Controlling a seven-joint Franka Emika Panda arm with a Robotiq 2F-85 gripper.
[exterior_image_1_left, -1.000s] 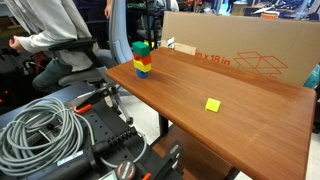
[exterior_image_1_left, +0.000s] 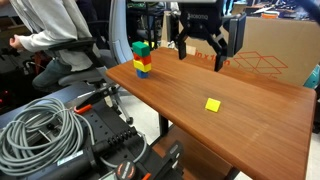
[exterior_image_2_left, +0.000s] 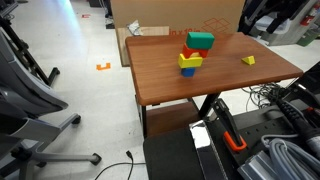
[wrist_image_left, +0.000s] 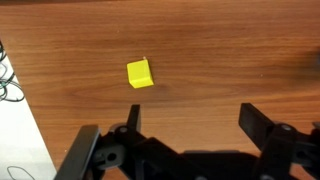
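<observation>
One small yellow block (exterior_image_1_left: 213, 105) lies alone on the wooden table (exterior_image_1_left: 255, 135). In the wrist view this yellow block (wrist_image_left: 140, 74) appears left of centre, beyond the fingertips. Above the table hangs my gripper (exterior_image_1_left: 200, 61), its fingers spread wide and nothing between them. The wrist view likewise shows the gripper open over bare wood, apart from the block. Near a table edge stands a stack of blocks (exterior_image_2_left: 194, 53), with green on top, then red, yellow and blue at the bottom.
A cardboard panel (exterior_image_1_left: 240, 47) rises along the table's back edge. Beside the table lie a coiled grey cable (exterior_image_1_left: 42, 140) and dark equipment. Much of the tabletop around the lone block is clear.
My gripper has come down into exterior view 1 from above and now hangs lower over the table. The yellow block and the stack have stayed in place.
</observation>
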